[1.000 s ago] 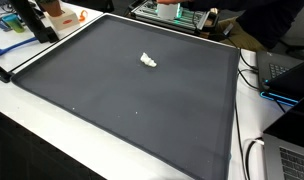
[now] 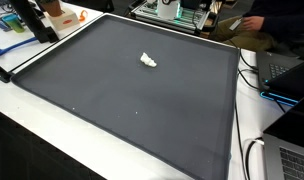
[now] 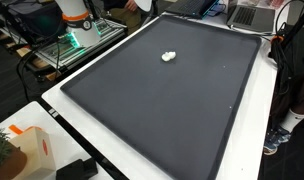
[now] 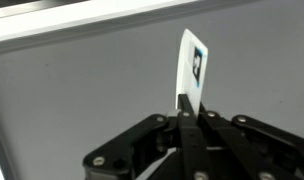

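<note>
In the wrist view my gripper is shut on a white strip (image 4: 187, 72), paper-like, with a small dark and blue print on its face. The strip sticks out beyond the fingertips, above the grey surface. A small crumpled white piece (image 2: 148, 60) lies on the grey mat in exterior view 1, towards the back. Exterior view 2 shows that white piece (image 3: 168, 56) too, in the far half of the mat. Neither exterior view shows the gripper.
Most of the dark grey mat (image 2: 132, 100) is bare, apart from tiny white specks. A white table edge (image 3: 82, 140) surrounds it. Laptops (image 2: 287, 95) and cables stand at the right, with a person (image 2: 267, 20) behind. A plant pot (image 3: 7, 155) sits at the near left.
At the top of exterior view 1, the person's hand near the white base has moved away. The person's dark shape at the upper right has shifted. The white piece has stayed put.
</note>
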